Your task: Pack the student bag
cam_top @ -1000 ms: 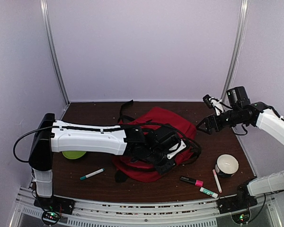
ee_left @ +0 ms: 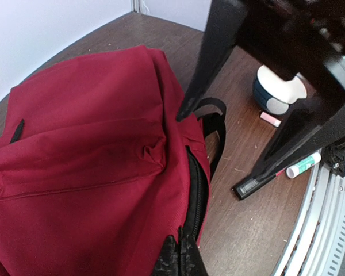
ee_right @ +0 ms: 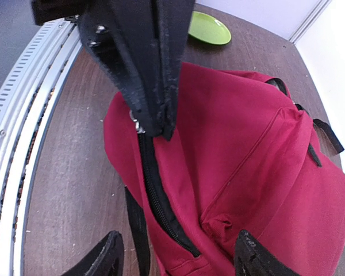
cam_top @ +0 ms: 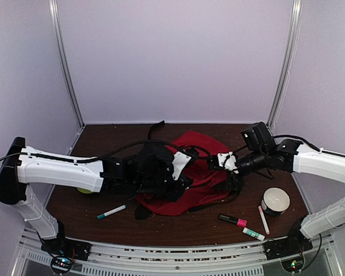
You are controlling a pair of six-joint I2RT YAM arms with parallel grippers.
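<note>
The red student bag [cam_top: 204, 144] lies on the table's middle, partly hidden by both arms. Along its side runs a black zipper [ee_right: 161, 198]. My left gripper is shut, its tips at the bag's side by the zipper. A small silver piece [ee_right: 135, 123] shows beside those tips at the zipper's end; whether it is pinched cannot be told. With fingers apart, my right gripper stands over the bag's side at the zipper's other end, and nothing clearly sits between its fingers.
At the front right are a black-and-pink marker [cam_top: 232, 220], a green-and-white marker [cam_top: 253, 234], a pale marker [cam_top: 264, 220] and a white-and-dark bowl [cam_top: 275, 200]. A teal-capped marker [cam_top: 111, 211] lies front left. A green plate [ee_right: 209, 27] is farther left. The back right is clear.
My left gripper has moved left across the bag. The right arm has swung in from the right and now reaches the bag's right side. The loose markers and bowl have not moved.
</note>
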